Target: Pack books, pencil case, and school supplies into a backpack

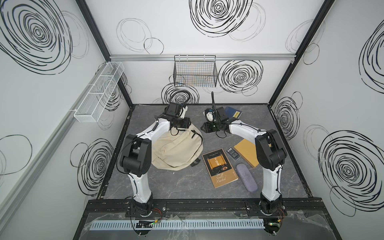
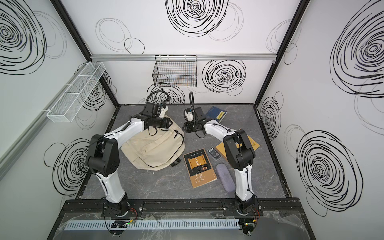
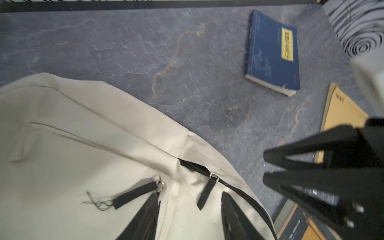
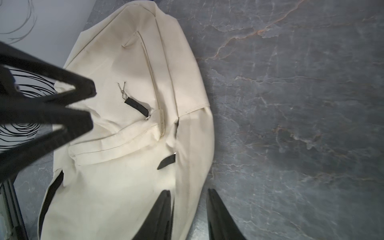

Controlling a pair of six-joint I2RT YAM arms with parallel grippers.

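A cream backpack (image 1: 174,152) lies flat on the left of the table, its black zip pulls (image 3: 206,190) showing in both wrist views. Both grippers hang over its upper right part: my left gripper open above the fabric, my right gripper open above the backpack's right edge, nothing between either's fingers. To the right lie a brown book (image 1: 224,176), a grey calculator (image 1: 233,153), a lilac pencil case (image 1: 246,177), a yellow book (image 2: 252,146) and, at the back, a blue book (image 3: 268,56).
A black wire basket (image 1: 195,72) hangs on the back wall, a white one (image 1: 96,94) on the left wall. The bare grey table (image 4: 296,100) shows behind and right of the backpack. The two grippers are close to each other.
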